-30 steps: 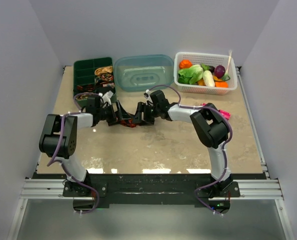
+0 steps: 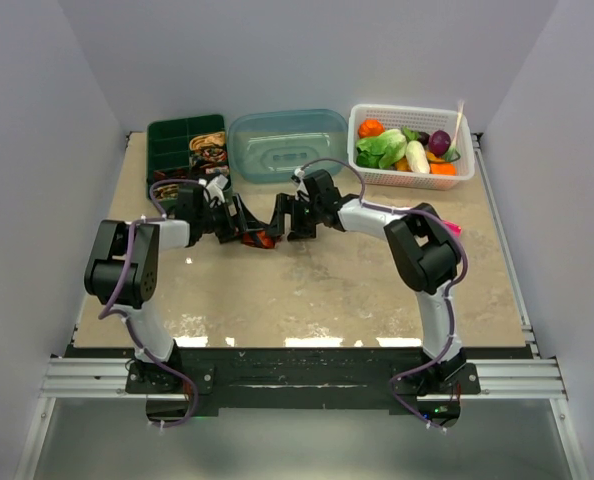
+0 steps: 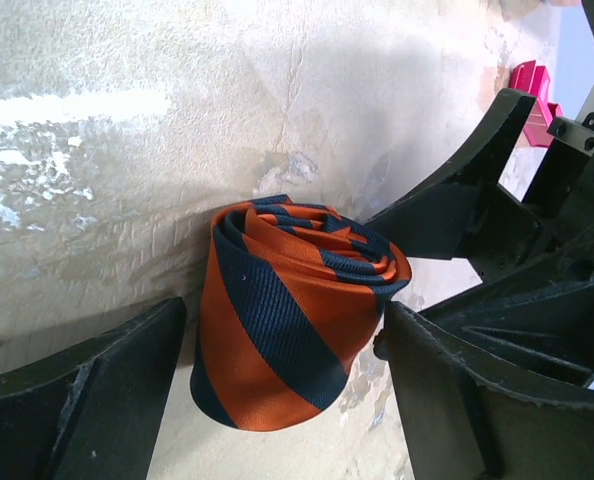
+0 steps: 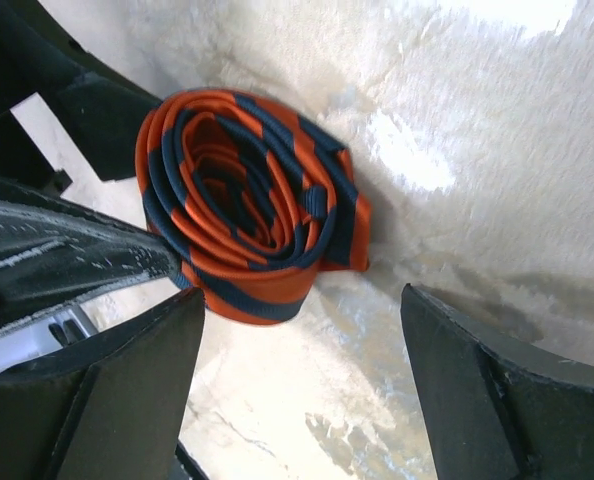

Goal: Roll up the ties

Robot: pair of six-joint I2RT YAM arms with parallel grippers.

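Observation:
An orange and navy striped tie [image 3: 282, 310], coiled into a roll, rests on the table between my two grippers; from the top it shows as a small orange patch [image 2: 259, 240]. The right wrist view shows its spiral top [image 4: 242, 200], with a folded edge sticking out at one side. My left gripper [image 2: 234, 222] is open at the roll's left, its fingers low around it. My right gripper [image 2: 289, 222] is open at the roll's right, fingers apart. In each wrist view the other gripper's black fingers come close against the roll.
A green compartment tray [image 2: 167, 150] with more folded ties stands back left, an empty clear bin [image 2: 287, 145] at the back, and a white basket of vegetables [image 2: 409, 180] back right. A pink object [image 2: 452, 229] lies to the right. The front of the table is clear.
Both grippers have shifted slightly; my right arm has drawn a little to the right and up, showing more of the space between the grippers.

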